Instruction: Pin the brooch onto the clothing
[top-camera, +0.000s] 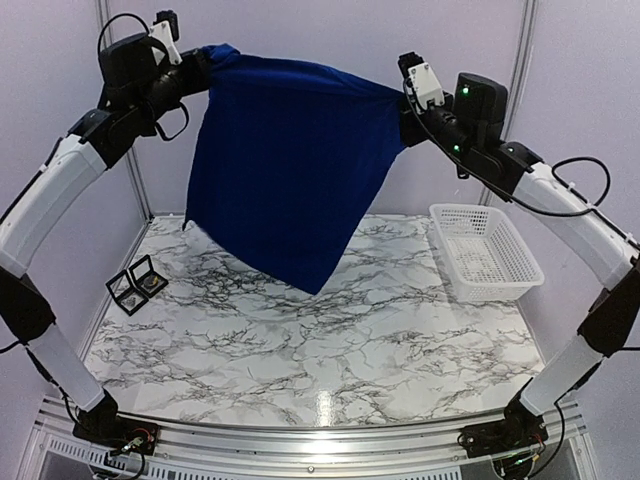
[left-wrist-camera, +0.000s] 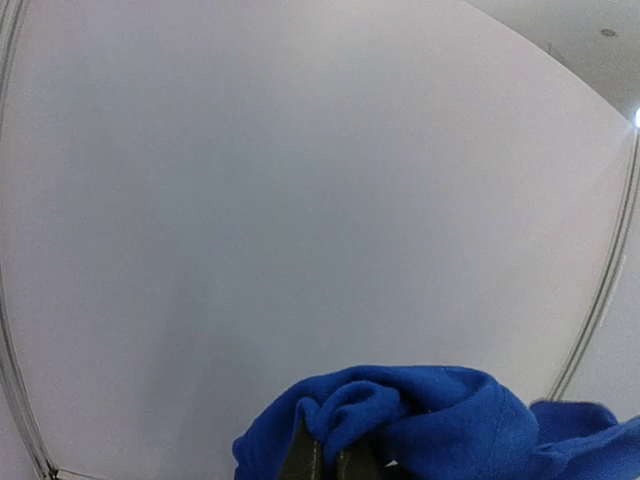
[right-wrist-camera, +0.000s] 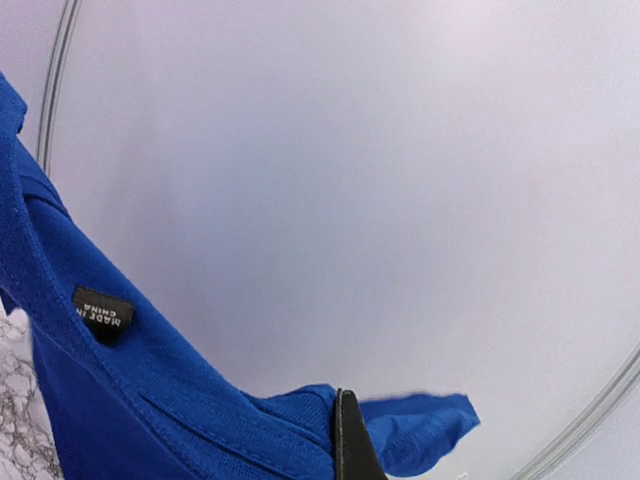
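Observation:
Blue clothing hangs stretched between my two raised grippers in the top view, its lower corner above the table. My left gripper is shut on its upper left corner; in the left wrist view bunched blue fabric covers most of the fingers. My right gripper is shut on the upper right corner; the right wrist view shows the cloth at the fingertips and a black label on it. A small black case lies open at the table's left, apparently holding the brooch.
A white plastic basket stands at the right of the marble table. The front and middle of the table are bare. Walls enclose the left, back and right sides.

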